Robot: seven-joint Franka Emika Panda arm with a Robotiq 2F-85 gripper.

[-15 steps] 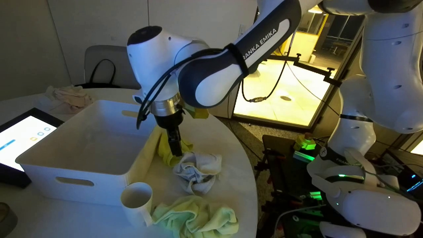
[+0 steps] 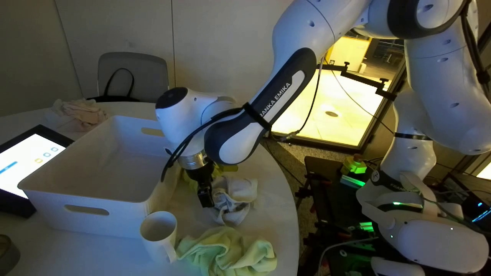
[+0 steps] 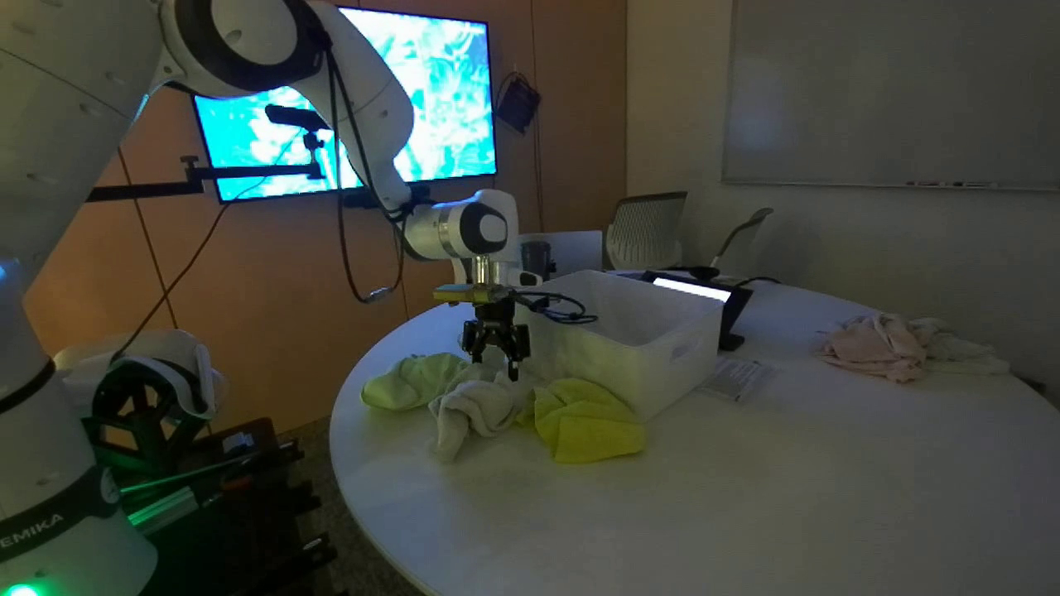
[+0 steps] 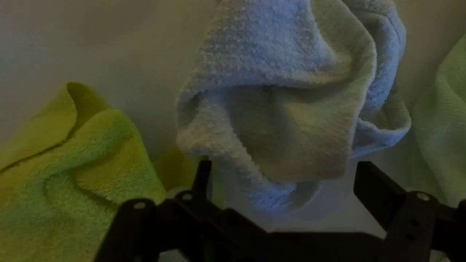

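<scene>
My gripper is open, its two black fingers apart with nothing held between them. Low over the table, it stands at the box-side edge of a crumpled grey-white cloth (image 4: 279,74), whose near corner reaches into the gap between the fingers in the wrist view. A yellow cloth (image 3: 586,420) lies to one side, partly behind the arm in exterior view 1. On the other side is a pale green cloth (image 2: 225,253). Beside the cloths is a large white box (image 2: 92,184), its visible inside empty. Whether the fingertips touch the cloth, I cannot tell.
A white mug (image 2: 158,234) stands against the box's near corner. Beyond the box are a lit tablet (image 2: 30,161) and a pinkish cloth (image 3: 874,348). The round table (image 3: 795,497) has clear room at the front in exterior view 2.
The arm has lowered, bringing my gripper from above down beside the grey-white cloth. The cloths, box and mug look unmoved.
</scene>
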